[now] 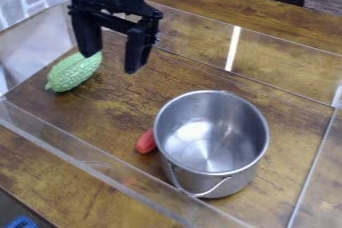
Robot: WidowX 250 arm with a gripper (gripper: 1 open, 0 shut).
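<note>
The black gripper (112, 54) hangs high in the upper left of the camera view, its two fingers apart with nothing visible between them. Below and left of it a pale green bumpy vegetable (72, 71) lies on the wooden surface. A steel pot (210, 142) with a wire handle stands at lower right. A red object (147, 142) lies against the pot's left side, partly hidden by it.
The wooden floor (80, 132) is bordered by clear panels at the left, front and right. A white strip (233, 47) lies at the upper right. The middle and back right are otherwise clear.
</note>
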